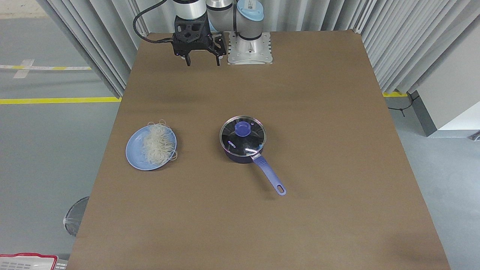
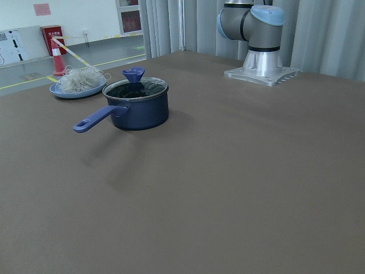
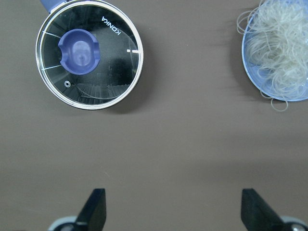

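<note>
A navy saucepan [image 2: 140, 114] with a glass lid [image 1: 243, 141] and blue knob [image 3: 79, 50] sits mid-table, its blue handle [image 1: 269, 173] angled toward the front right in the front view. To its left there, a blue plate [image 1: 135, 152] holds pale noodle strands [image 1: 158, 143], some hanging over the rim. My gripper is raised at the far end of the table, open, with empty space between its fingers; the wrist view looks down on pan and plate.
The brown table [image 1: 315, 202] is otherwise clear. The robot's mounting plate [image 1: 249, 56] stands at its far edge, with curtains behind.
</note>
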